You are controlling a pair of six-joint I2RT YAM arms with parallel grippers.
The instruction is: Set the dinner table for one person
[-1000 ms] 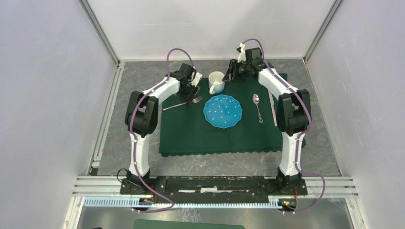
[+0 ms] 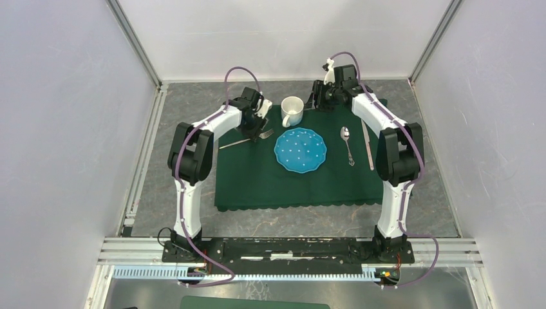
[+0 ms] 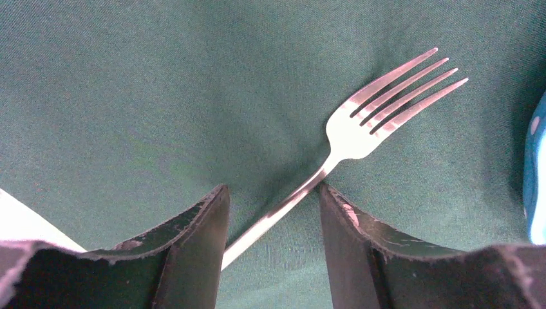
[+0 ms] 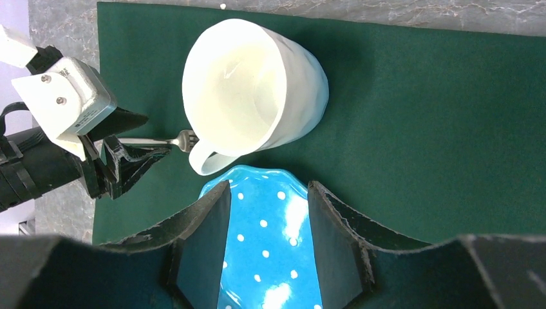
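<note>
On the green cloth (image 2: 296, 196) lies a blue dotted plate (image 2: 300, 150), a white mug (image 2: 292, 111) upright just behind it. A fork (image 3: 348, 134) lies left of the plate; its handle crosses between the parted fingertips of my left gripper, which is open and not clamped on it. To the plate's right are a spoon (image 2: 347, 145) and, farther right, a knife (image 2: 367, 145). My right gripper is open and empty, held to the right of the mug, with mug and plate in its wrist view.
Grey marbled table (image 2: 293, 225) borders the cloth. White walls enclose the sides and back. The front part of the cloth is free. In the right wrist view the left arm's gripper is close to the mug's handle side.
My right arm has shifted slightly to the right, away from the mug. The left arm is nearly unmoved, and the tableware lies where it was.
</note>
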